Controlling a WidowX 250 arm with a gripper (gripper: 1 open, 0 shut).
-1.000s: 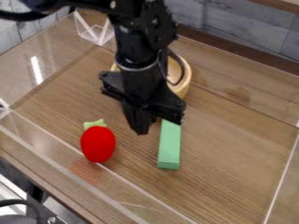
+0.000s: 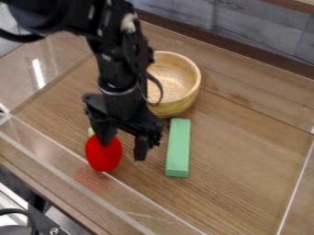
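My dark gripper (image 2: 123, 134) hangs low over the table, its fingers open, one side just above a red oval object (image 2: 105, 158) and partly over it. A green rectangular bar (image 2: 178, 147) lies to the right of the gripper. A pale wooden bowl (image 2: 181, 79) stands behind the arm, partly hidden by it.
The wooden table (image 2: 245, 165) is clear on the right. A wall runs along the back right. The table's edge is at the lower left, with dark cables beyond it.
My gripper has moved left and toward the red object, away from the green bar. The objects look unmoved.
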